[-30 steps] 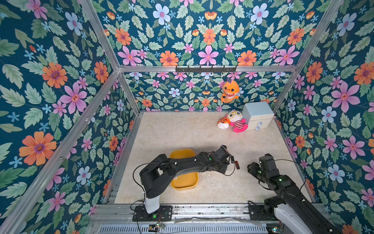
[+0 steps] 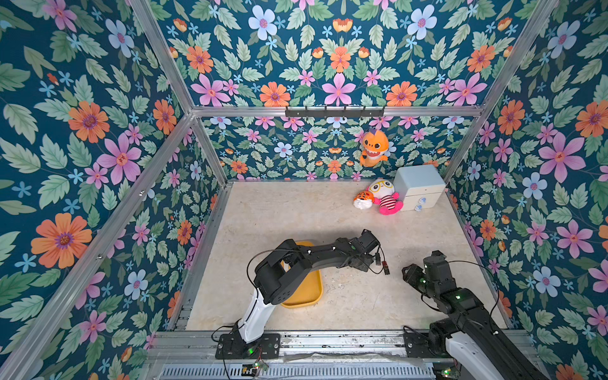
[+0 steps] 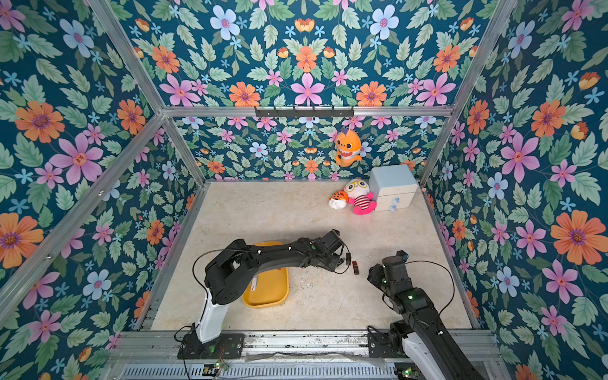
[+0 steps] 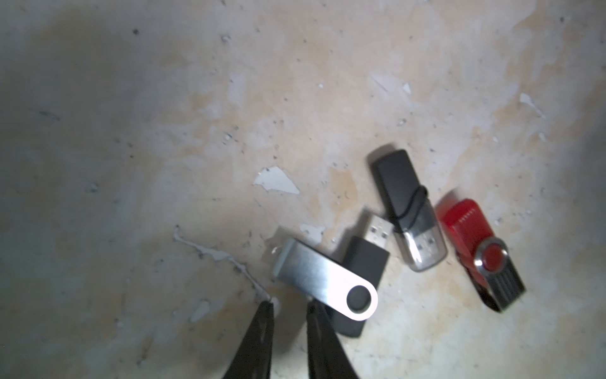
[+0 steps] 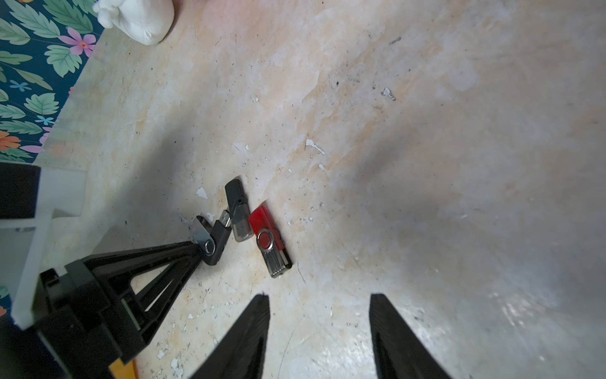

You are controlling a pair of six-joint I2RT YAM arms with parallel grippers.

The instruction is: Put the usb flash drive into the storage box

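Observation:
Three flash drives lie on the floor. The silver-and-black drive (image 4: 328, 278) is at my left gripper, whose fingertips sit at its near side, part open; whether they grip it is unclear. Beside it lie a black drive with clear cap (image 4: 404, 195) and a red drive (image 4: 473, 233). My right gripper stands open and empty, to the right of them. A yellow tray (image 3: 272, 294), the likely storage box, is partly under the left arm, with a white object inside.
A blue-white drawer cabinet (image 2: 418, 186) stands at the back right, beside plush toys (image 2: 386, 202). An orange shark toy (image 2: 373, 148) is on the back wall. The back left floor is clear.
My left arm has shifted, its gripper end now a little farther back than about a second ago. The right arm shows little change.

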